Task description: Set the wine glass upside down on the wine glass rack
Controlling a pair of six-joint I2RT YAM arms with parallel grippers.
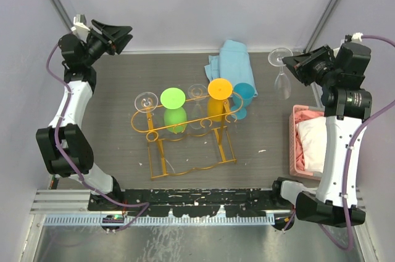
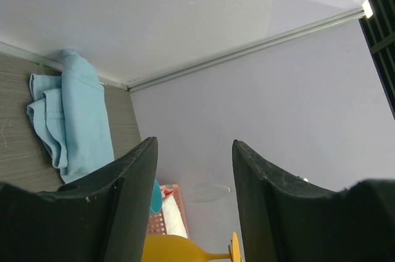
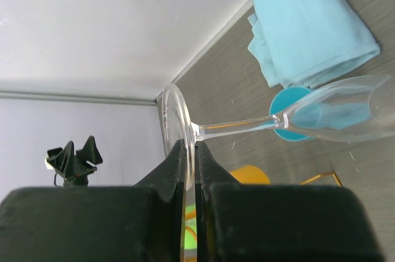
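Observation:
My right gripper (image 1: pixel 287 63) is shut on a clear wine glass (image 1: pixel 282 83), held base up at the top right, right of the rack; in the right wrist view its base (image 3: pixel 176 120) is at the fingertips and its bowl (image 3: pixel 352 111) points right. The gold rack (image 1: pixel 154 169) stands mid-table with clear, green and yellow glasses hanging base up; one blue glass stands at its right end. My left gripper (image 1: pixel 116 37) is open and empty at the upper left, away from the rack.
A folded light-blue cloth (image 1: pixel 231 58) lies at the back. A pink basket (image 1: pixel 293 151) with white cloth sits at the right edge. The table left of the rack is clear. Walls bound the back and sides.

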